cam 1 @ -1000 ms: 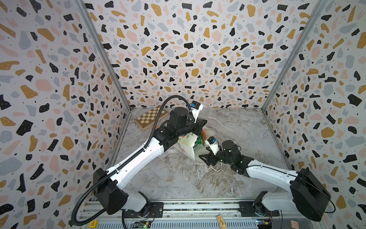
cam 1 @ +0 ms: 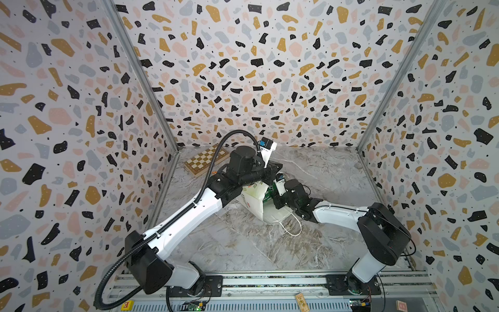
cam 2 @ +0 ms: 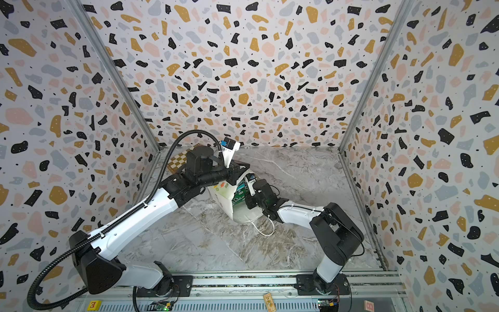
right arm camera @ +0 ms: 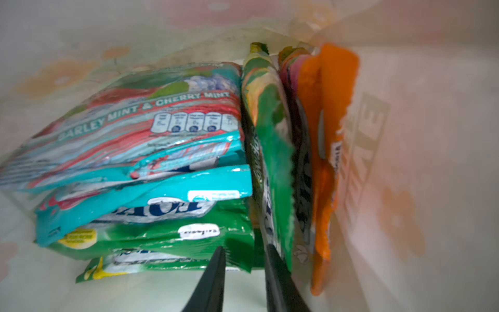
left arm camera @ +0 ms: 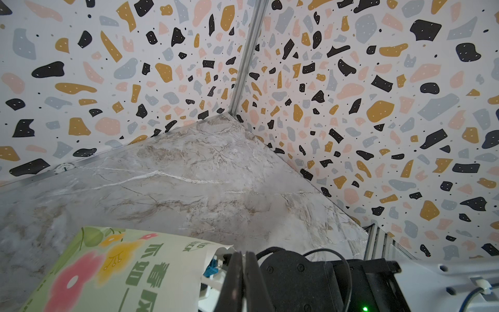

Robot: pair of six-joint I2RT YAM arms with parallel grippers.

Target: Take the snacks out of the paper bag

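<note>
A pale paper bag (cam 1: 254, 200) with printed flowers lies tipped, its mouth facing the front right. At its upper rim, my left gripper is shut, the paper's edge (left arm camera: 221, 247) running up to its fingers. Inside the bag, my right gripper has its fingers a little apart. The corner of a green snack pack (right arm camera: 239, 253) shows between the fingertips; whether they grip it I cannot tell. Above it lie a teal pack (right arm camera: 208, 183) and a red-striped pack (right arm camera: 171, 117). A green-edged pack (right arm camera: 278, 171) and an orange pack (right arm camera: 327, 140) stand upright at right.
A wooden checkered board (cam 1: 206, 159) lies at the back left. A white cord handle (cam 1: 291, 233) loops out in front of the bag. The table's right side (cam 1: 332, 171) and front are clear.
My right gripper has moved left and away from the front, from outside the bag's mouth to inside it. My left arm and the bag have hardly moved.
</note>
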